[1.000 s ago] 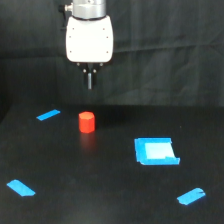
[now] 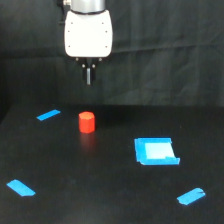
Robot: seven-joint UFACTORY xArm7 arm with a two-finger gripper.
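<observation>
My gripper (image 2: pixel 88 76) hangs from the white robot housing at the top, high above the table. Its fingers are small and dark against the black backdrop, so their state is unclear. A red cylinder (image 2: pixel 87 122) stands upright on the black table, below the gripper and apart from it. To the right lies a white square (image 2: pixel 158 150) with blue edges.
Blue tape strips lie on the table at back left (image 2: pixel 49 114), front left (image 2: pixel 21 187) and front right (image 2: pixel 192 195). The black table (image 2: pixel 110 180) is clear between them. A dark curtain hangs behind.
My gripper has moved up slightly. The objects on the table are unchanged.
</observation>
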